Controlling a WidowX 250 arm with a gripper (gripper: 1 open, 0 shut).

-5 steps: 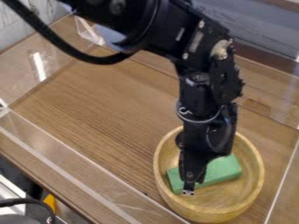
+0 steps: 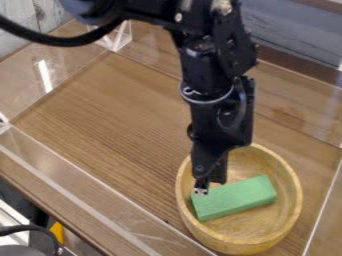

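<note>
A round wooden bowl (image 2: pixel 261 230) sits at the lower right of the table, with a mint-green rectangular block (image 2: pixel 237 200) lying inside it. The dark gripper (image 2: pixel 203 183) hangs over the bowl's back-left part, near the upper-left end of the block. Its fingertips look shut, with nothing visible between them. Whether the tips touch the block is unclear.
The wooden table (image 2: pixel 94 125) is clear to the left and behind. Clear plastic edging runs along the left side. A dark cable shows at the bottom left corner.
The gripper has moved up and slightly left, away from the middle of the bowl, uncovering more of the green block, which stays in the bowl.
</note>
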